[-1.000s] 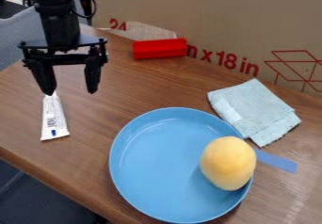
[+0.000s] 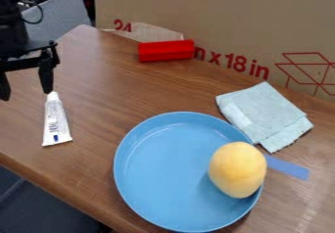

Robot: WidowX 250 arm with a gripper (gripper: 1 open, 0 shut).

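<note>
My black gripper (image 2: pixel 23 86) is at the left edge of the view, partly cut off, open above the wooden table, up and left of a white tube (image 2: pixel 55 120) lying on the table. A light blue plate (image 2: pixel 164 180) holds a round yellow object (image 2: pixel 237 169) on its right side. A folded pale cloth (image 2: pixel 264 115) lies behind the plate to the right.
A red block (image 2: pixel 167 50) lies at the back, in front of a large cardboard box (image 2: pixel 222 17). A blue strip (image 2: pixel 288 166) sticks out right of the plate. The table's middle (image 2: pixel 144 95) is clear; its near-left edge drops away.
The arm and gripper have moved left, away from above the tube toward the edge of the view. The objects on the table have not moved.
</note>
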